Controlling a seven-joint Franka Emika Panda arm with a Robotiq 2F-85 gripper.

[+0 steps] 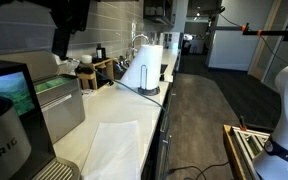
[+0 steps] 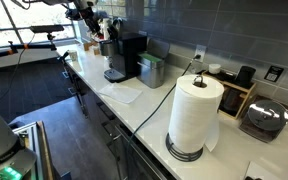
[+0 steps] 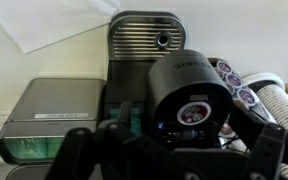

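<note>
A black and grey Keurig coffee maker lies below my gripper in the wrist view, its rounded grey head bearing a dark round front with a coffee pod sitting in the open pod holder. My gripper is open above the machine, with nothing held between its fingers. In exterior view 1, the dark gripper hangs at the upper left, over the counter and close to the coffee maker. Exterior view 2 shows the arm small and far off at the upper left, near the coffee maker.
Several coffee pods stand beside the machine. A metal bin is near it, and a white sheet lies flat on the counter. Farther along stands a paper towel roll. A dark cable crosses the counter.
</note>
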